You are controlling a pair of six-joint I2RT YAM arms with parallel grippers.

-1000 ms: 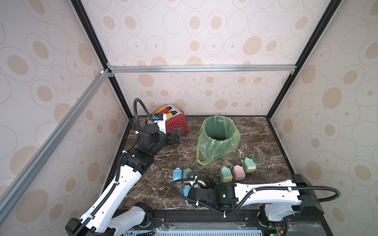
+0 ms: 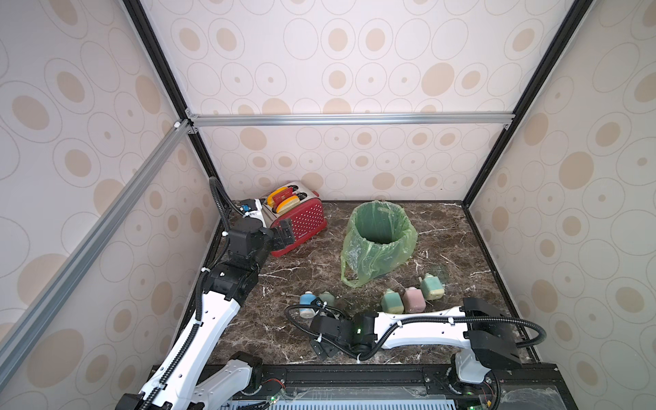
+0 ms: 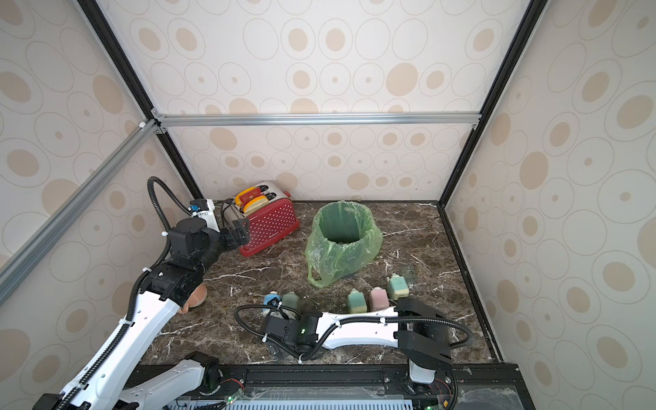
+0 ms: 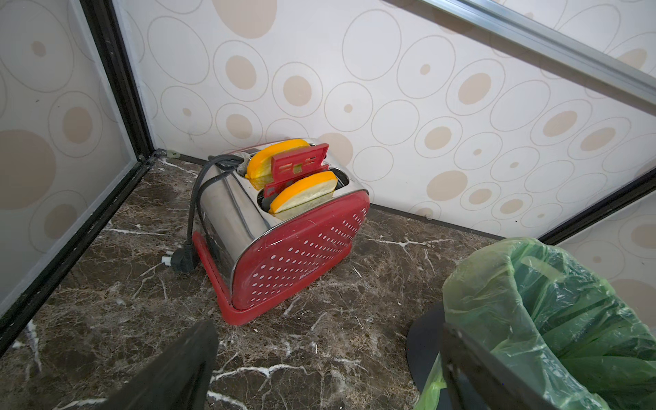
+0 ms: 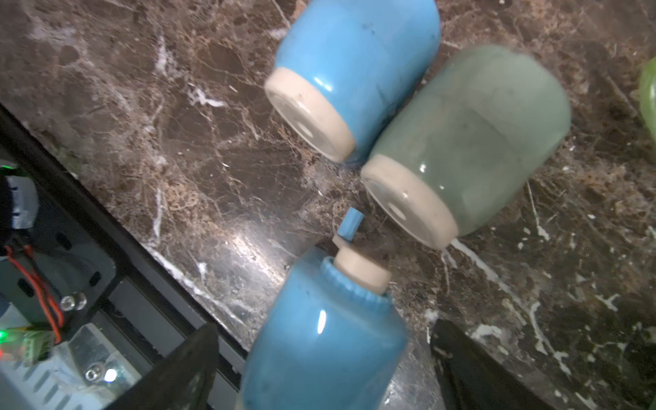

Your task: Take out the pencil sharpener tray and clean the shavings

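Note:
Small pastel ceramic pieces lie on the marble top; I cannot tell which, if any, is a pencil sharpener. In the right wrist view my right gripper stands open around a blue piece (image 5: 321, 341) with a small blue tab at its neck. Beyond it lie a second blue piece (image 5: 362, 54) and a grey-green one (image 5: 471, 136). My left gripper is open and empty above the top, facing a red and steel toaster (image 4: 294, 259). A bin with a green bag (image 2: 376, 259) stands in the middle.
More pastel pieces (image 2: 413, 300) lie right of centre, behind the right arm. The toaster's cord (image 4: 191, 212) hangs at its left end. Walls close in the back and sides. Bare marble (image 2: 451, 232) lies right of the bin.
My left arm has moved a little leftward. My right arm has shifted left over the front blue piece, hiding it in the top left view.

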